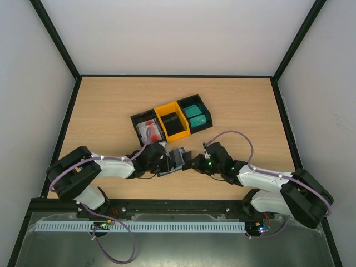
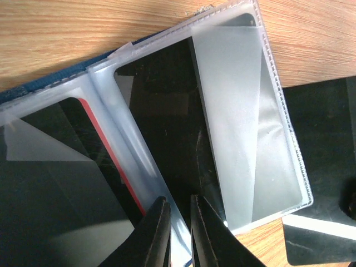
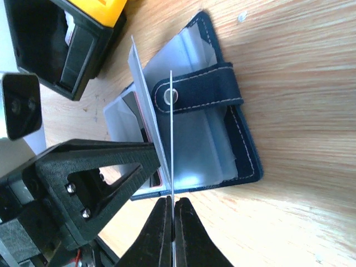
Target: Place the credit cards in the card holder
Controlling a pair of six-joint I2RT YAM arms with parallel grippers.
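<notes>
The card holder (image 1: 173, 160) lies on the table between the arms, dark blue outside with clear sleeves. One translucent sleeve page (image 3: 146, 105) stands raised in the right wrist view. My left gripper is slightly open at the lower edge of this page, its fingertips a small gap apart. A black card is gripped by my right gripper, seen edge-on as a thin upright line in the right wrist view. In the left wrist view that card sits just beyond the sleeve's outer edge. Dark cards (image 2: 167, 111) show behind the clear sleeves.
Behind the holder stands a three-part box: a black bin (image 1: 140, 118) with red-and-white cards, a yellow bin (image 1: 166, 109) with black cards, and a black bin (image 1: 207, 107) with teal cards. Free table lies right of the holder.
</notes>
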